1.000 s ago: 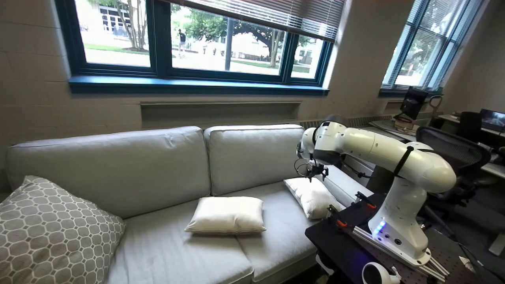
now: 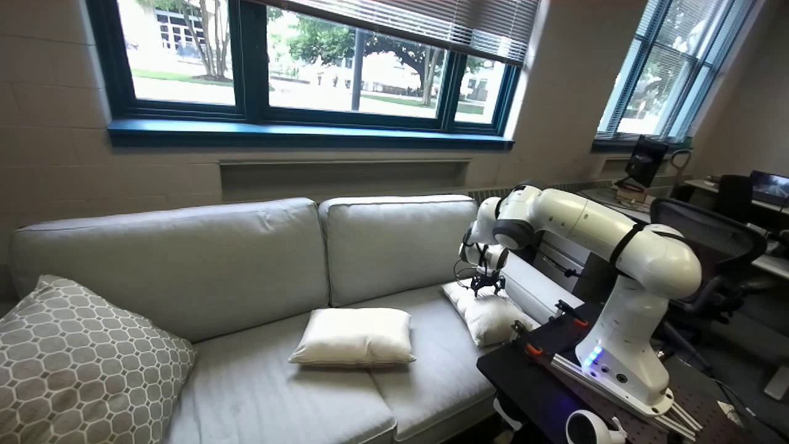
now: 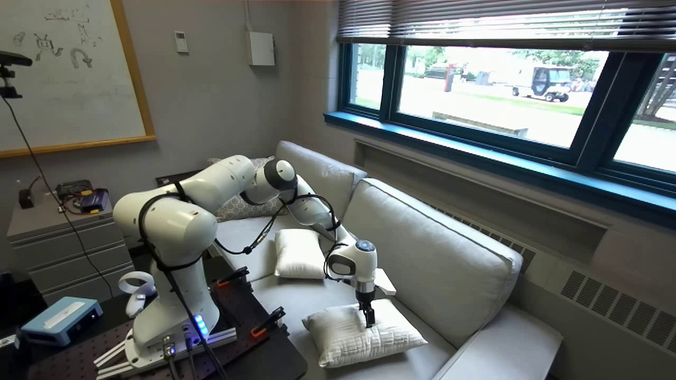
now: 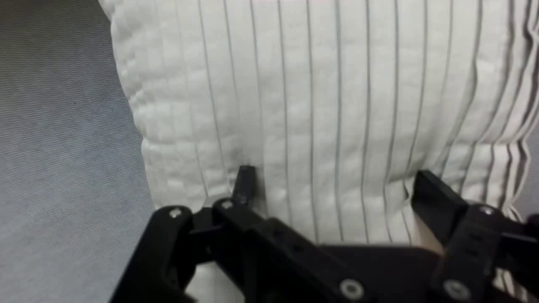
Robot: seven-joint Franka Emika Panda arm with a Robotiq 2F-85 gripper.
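Note:
Below my gripper (image 3: 367, 320) lies a white pleated pillow (image 3: 380, 339), at the sofa end nearest the armrest. The wrist view shows the pillow's ridged cover (image 4: 323, 116) filling the middle, with my two black fingers (image 4: 246, 182) spread wide over it. Their tips appear to touch and slightly press the fabric, one on each side; nothing is clamped between them. A second, plain white pillow (image 2: 357, 334) rests flat at the middle of the sofa. At the far left end leans a larger grey pillow with a honeycomb pattern (image 2: 92, 362).
The grey sofa (image 2: 281, 399) has bare seat room between the pillows. Its backrest (image 3: 431, 253) rises behind my gripper and its armrest (image 3: 519, 339) stands beside the pleated pillow. My base sits on a black table (image 2: 529, 370) with clamps at the edge.
My gripper has come down onto the pleated pillow, now pointing more nearly straight down. The pillow's top seems slightly pressed. The other pillows have stayed put.

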